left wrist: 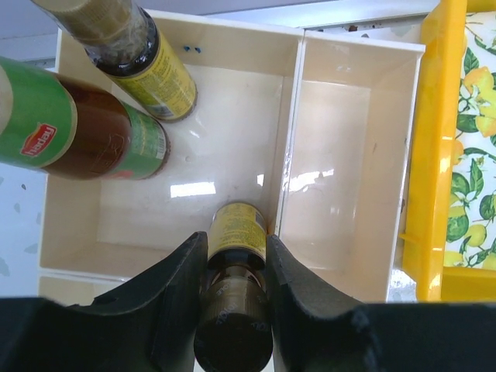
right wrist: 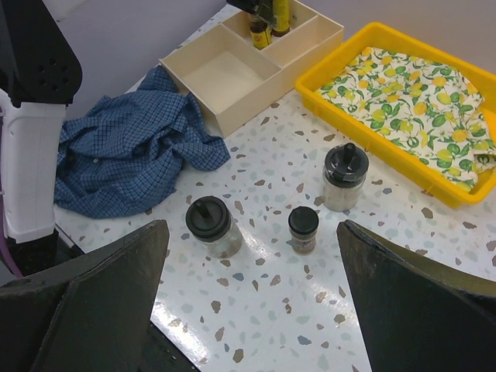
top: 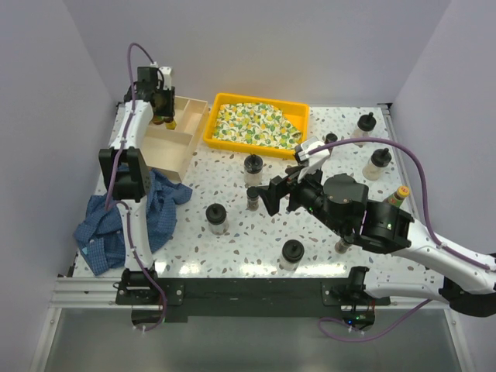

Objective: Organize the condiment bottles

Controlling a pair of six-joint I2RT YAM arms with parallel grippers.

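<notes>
My left gripper is shut on a dark-capped, yellow-labelled bottle (left wrist: 234, 325), which stands in a compartment of the cream organizer (top: 174, 151), near its divider. A green-labelled bottle (left wrist: 97, 132) and another yellow-labelled bottle (left wrist: 155, 81) share that compartment; the narrower one beside it is empty. My right gripper is open over the table, nothing between its fingers. Dark-lidded jars (right wrist: 345, 178) and a small shaker (right wrist: 303, 229) stand below it; more jars and an orange-capped bottle (top: 399, 194) are on the right.
A yellow tray (top: 221, 143) with a lemon-print cloth lies right of the organizer. A blue checked cloth (top: 97, 232) covers the front left. Open table surrounds the middle jars.
</notes>
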